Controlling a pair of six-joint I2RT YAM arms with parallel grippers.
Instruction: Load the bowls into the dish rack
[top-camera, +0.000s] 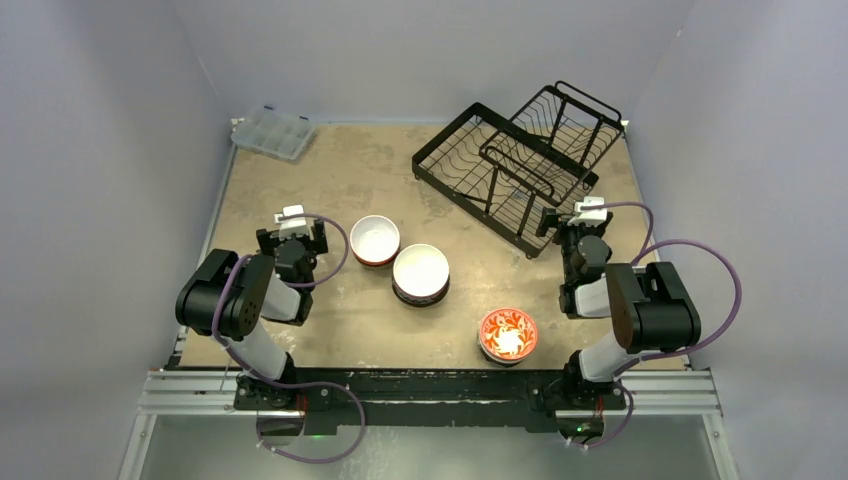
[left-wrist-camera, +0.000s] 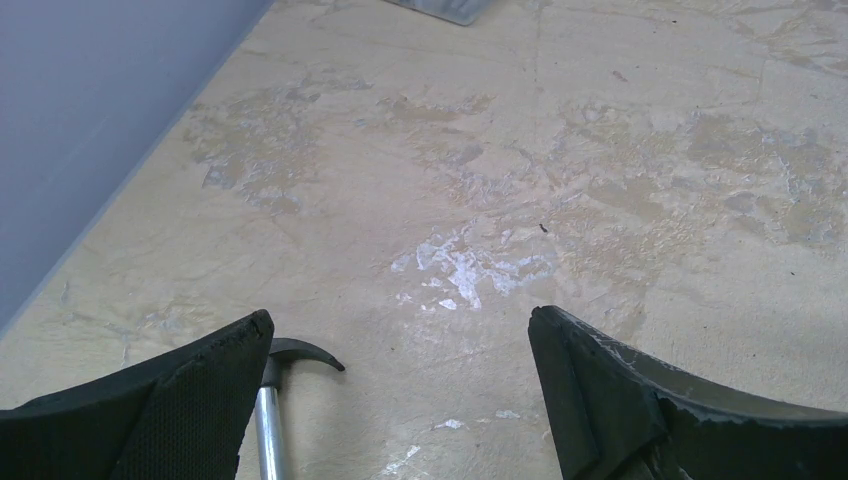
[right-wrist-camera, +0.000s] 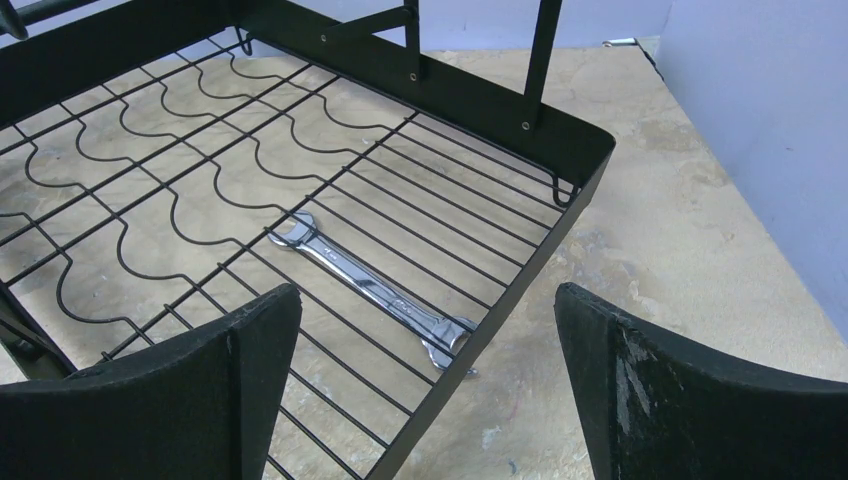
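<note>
Two white-lined bowls stand upright near the middle of the table: a smaller bowl (top-camera: 375, 239) with a reddish outside, and a larger bowl (top-camera: 421, 271) with a dark outside. Closer to the front sits a bowl with an orange-and-white leaf pattern (top-camera: 508, 334). The black wire dish rack (top-camera: 468, 193) stands at the back right and holds no bowls. My left gripper is open above a hammer on the table, left of the small bowl. At the rack's front right corner, my right gripper is open, its fingers (right-wrist-camera: 215, 380) empty.
A clear plastic box (top-camera: 274, 133) lies at the back left. Under the left gripper is a hammer (left-wrist-camera: 270, 400); beneath the rack wires lies a wrench (right-wrist-camera: 370, 285). Bare table stretches between the box and the rack.
</note>
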